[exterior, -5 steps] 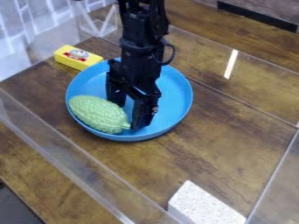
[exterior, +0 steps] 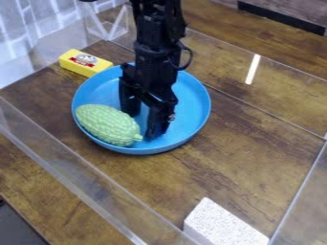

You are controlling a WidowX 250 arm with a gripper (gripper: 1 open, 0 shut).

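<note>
A blue bowl (exterior: 194, 106) holds a pale green, ridged oblong vegetable-like object (exterior: 105, 122) on its left side. The black arm reaches down from the top centre into the bowl, its gripper (exterior: 144, 118) just right of the green object. The dark fingers blend together, so their spread and any contact with the object are hard to make out.
A yellow block (exterior: 84, 63) with a red and white label lies behind the bowl at the left. A white speckled block (exterior: 225, 228) is at the front right. Clear plastic walls run along the edges. The wooden surface right of the bowl is clear.
The arm and gripper have shifted very slightly within the bowl; the green object and bowl look almost unchanged.
</note>
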